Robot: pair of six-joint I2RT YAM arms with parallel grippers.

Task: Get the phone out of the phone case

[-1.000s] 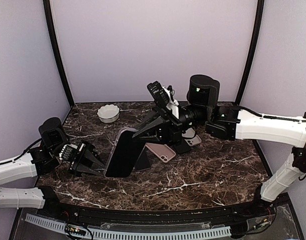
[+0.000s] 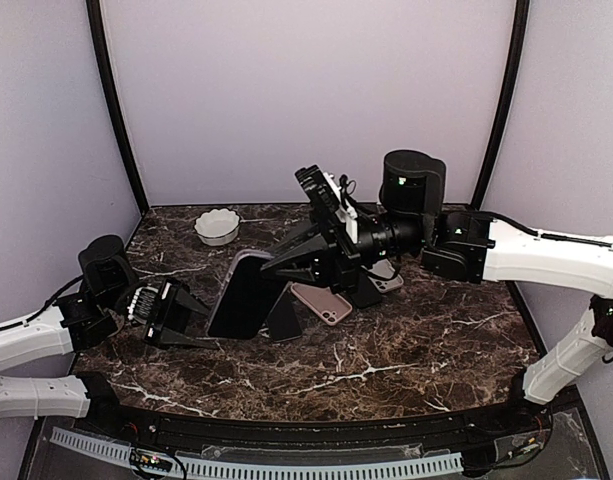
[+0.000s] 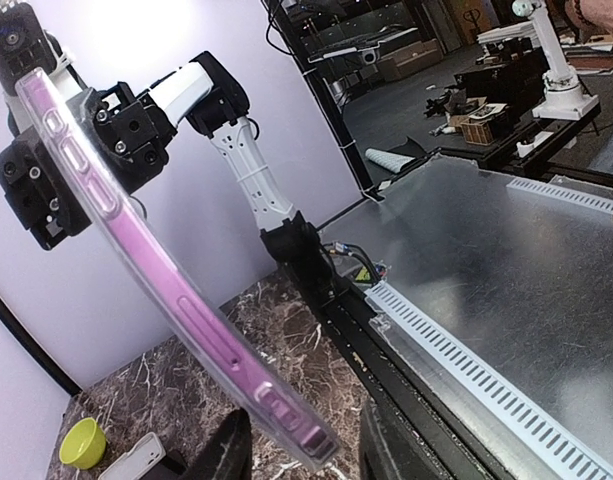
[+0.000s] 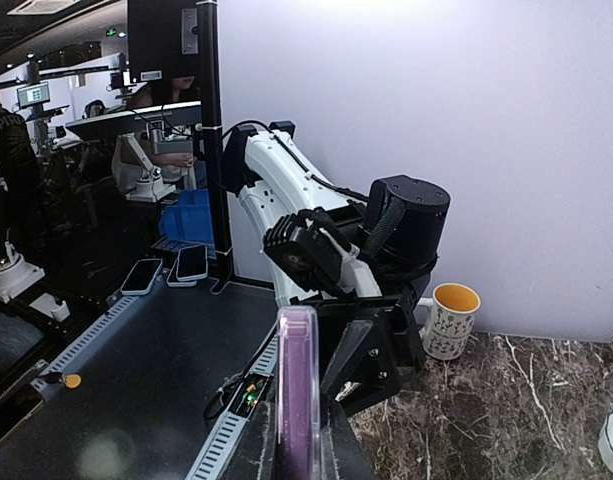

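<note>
A dark-screened phone with a pink edge (image 3: 166, 285) hangs tilted above the table in a clear phone case (image 4: 298, 322). At its upper end my right gripper (image 2: 268, 264) is shut on the cased phone, one finger on each side. My left gripper (image 2: 211, 325) is at the lower end. In the left wrist view the left gripper's fingers (image 3: 231, 450) stand apart, with the lower corner of the cased phone between or just in front of them. Whether they touch it I cannot tell. Phone and case appear together along the visible edge.
On the marbled table (image 2: 386, 350) lie a pink phone (image 2: 323, 303), a dark flat item (image 2: 283, 320) and another phone (image 2: 386, 280) behind the right gripper. A white bowl (image 2: 217, 227) stands at the back left. The front right of the table is clear.
My left gripper has shifted a little to the right and its fingers have spread. The phone's lower end has swung slightly up toward the back. The right gripper has hardly moved.
</note>
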